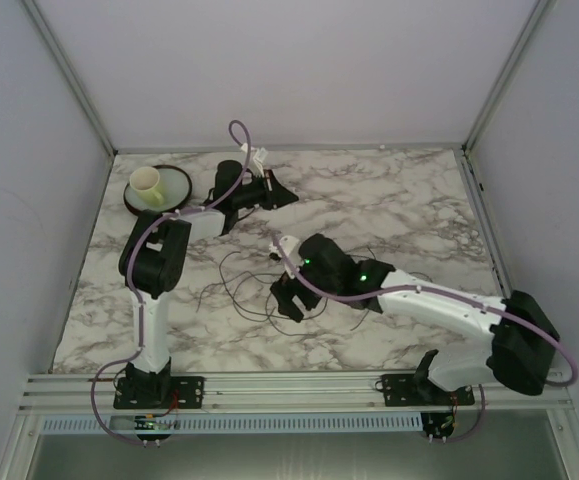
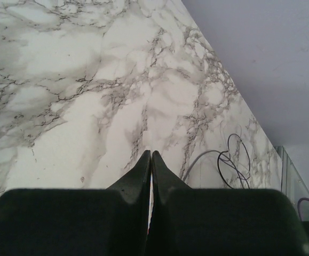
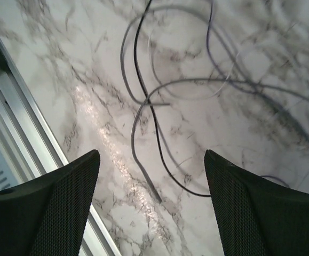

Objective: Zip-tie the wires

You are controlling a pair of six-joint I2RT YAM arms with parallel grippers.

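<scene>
A loose tangle of thin grey and dark wires (image 1: 239,305) lies on the marble table, partly hidden under my right arm in the top view; loops of wire (image 3: 135,133) fill the right wrist view. My right gripper hangs over them with its fingers apart, nothing held between them. My left gripper is shut over the back-left part of the table, with no object clearly between its tips. Some wire (image 2: 218,157) shows to its right in the left wrist view.
A cream mug (image 1: 145,182) stands on a dark-rimmed plate (image 1: 174,196) at the back left, beside my left arm. The back middle and right of the table are clear. A metal rail edges the front.
</scene>
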